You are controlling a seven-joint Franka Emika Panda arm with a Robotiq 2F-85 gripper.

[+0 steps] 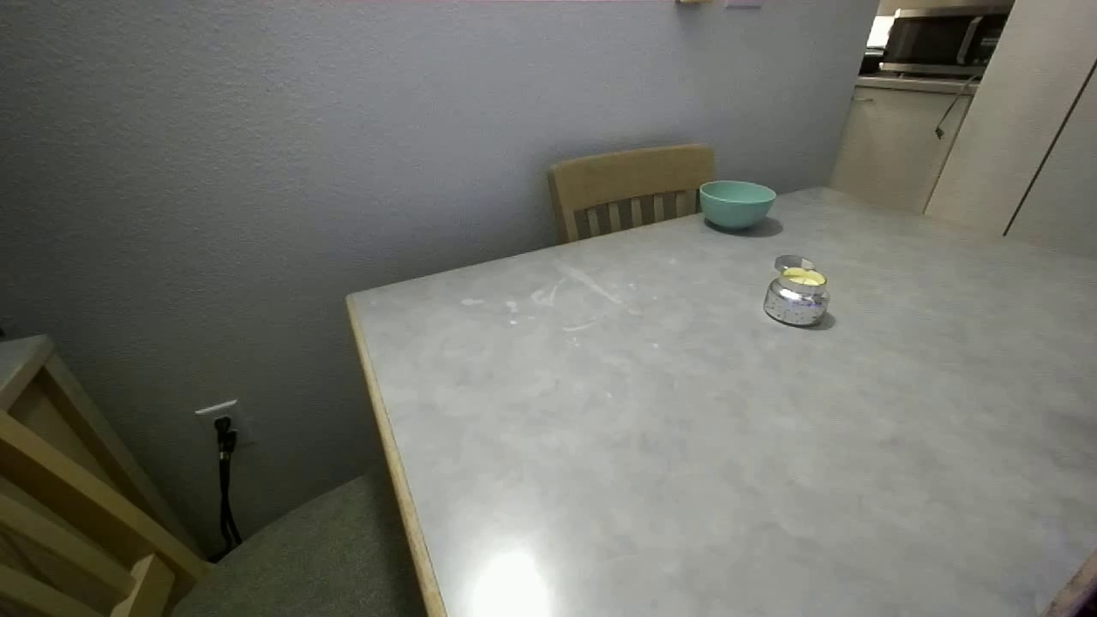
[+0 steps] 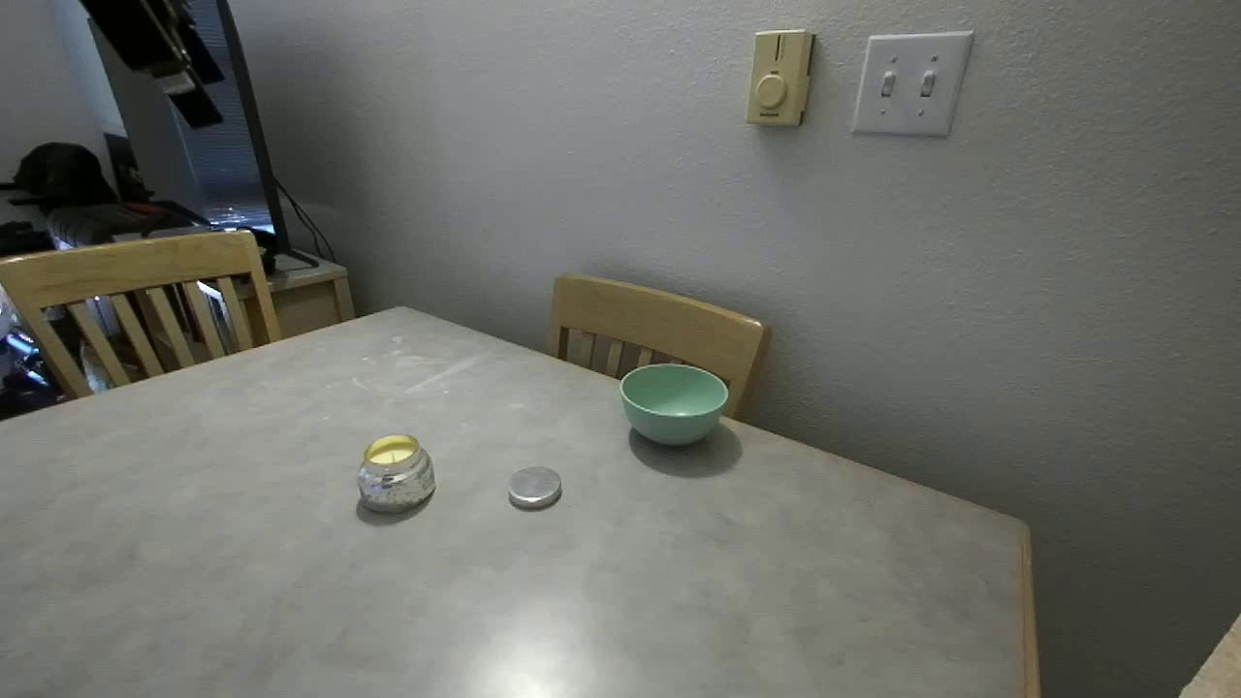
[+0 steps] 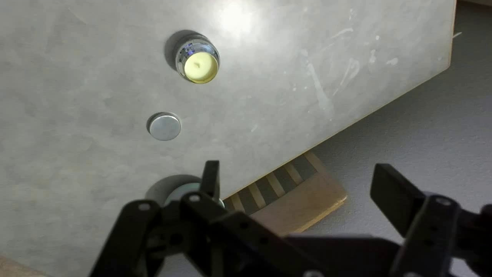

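A silver candle jar (image 2: 397,479) with pale yellow wax stands uncovered on the table. Its round silver lid (image 2: 535,488) lies flat beside it, apart from the jar. Near the wall-side table edge sits a mint green bowl (image 2: 674,405), which looks empty inside. High above the table my gripper is open, its black fingers (image 3: 211,180) wide apart with nothing between them. One finger partly hides the bowl (image 3: 182,191) in the wrist view. Only a dark part of the arm shows at the top left of the second exterior view.
A wooden chair (image 2: 663,320) is pushed up to the table's wall side, close behind the bowl. The grey wall (image 1: 432,123) bounds that side. Much of the grey tabletop (image 1: 638,452) is clear, apart from a few whitish marks.
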